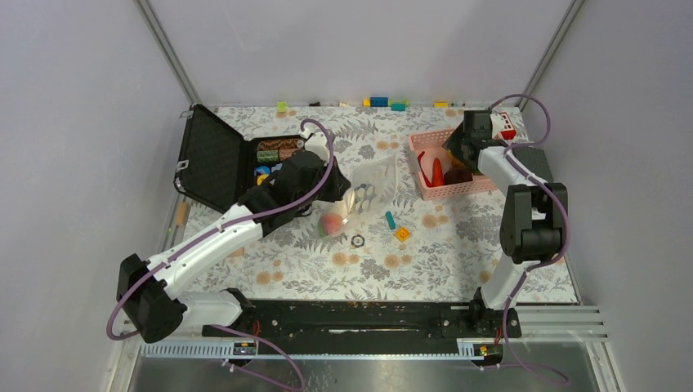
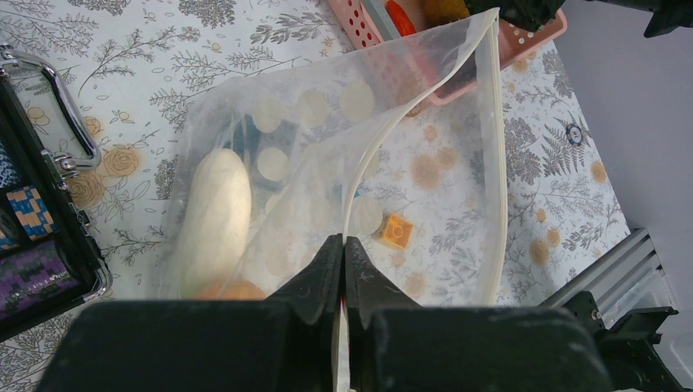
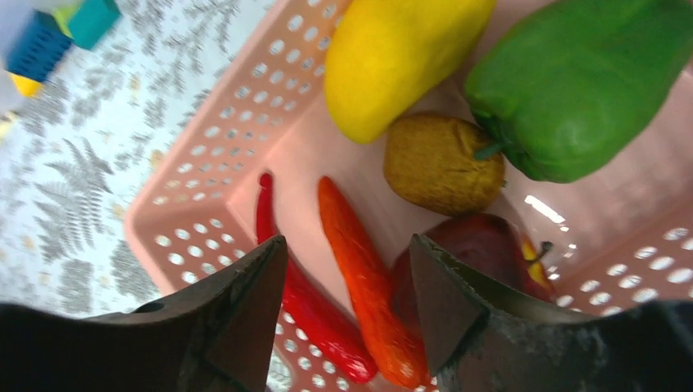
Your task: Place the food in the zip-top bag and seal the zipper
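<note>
The clear zip bag (image 2: 425,188) hangs open with its rim pinched in my shut left gripper; inside are a white oblong food (image 2: 214,212) and a peach-coloured round one (image 1: 330,224). My right gripper, part open and empty, hovers over the pink basket (image 3: 184,180), which holds a yellow food (image 3: 392,57), green pepper (image 3: 572,90), brownish potato-like food (image 3: 444,163), orange carrot (image 3: 359,269), red chili (image 3: 315,318) and a dark red food (image 3: 482,245).
A black case (image 1: 208,163) stands open at the left. Small blocks (image 1: 378,101) line the back edge; a teal piece (image 1: 391,220) and orange piece (image 1: 402,233) lie on the clearer front of the table.
</note>
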